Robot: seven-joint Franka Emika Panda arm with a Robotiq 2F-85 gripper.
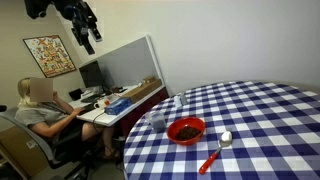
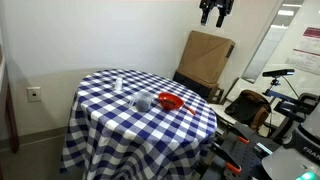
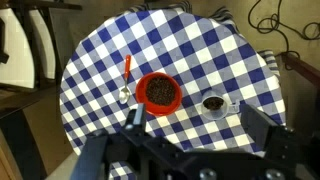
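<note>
High above the table hangs my gripper (image 1: pixel 88 42) (image 2: pixel 212 17), its fingers wide apart with nothing between them. A red bowl (image 1: pixel 177 138) (image 2: pixel 178 98) (image 3: pixel 143 84) holds dark granular contents. Beside it stands a clear cup (image 1: pixel 157 122) (image 2: pixel 143 102) (image 3: pixel 222 111) with something dark at its bottom, as the wrist view shows. On the bowl's other side lies a spoon (image 1: pixel 213 155) (image 3: pixel 126 78) with a red handle and metal head. A small white container (image 1: pixel 180 100) (image 2: pixel 118 84) is set farther off on the cloth.
A blue-and-white checked cloth (image 1: pixel 265 105) (image 2: pixel 100 105) covers the round table, with wide bare areas around the objects. A person (image 1: pixel 45 115) sits at a desk beyond the table. Cardboard boxes (image 2: pixel 203 58) stand behind it.
</note>
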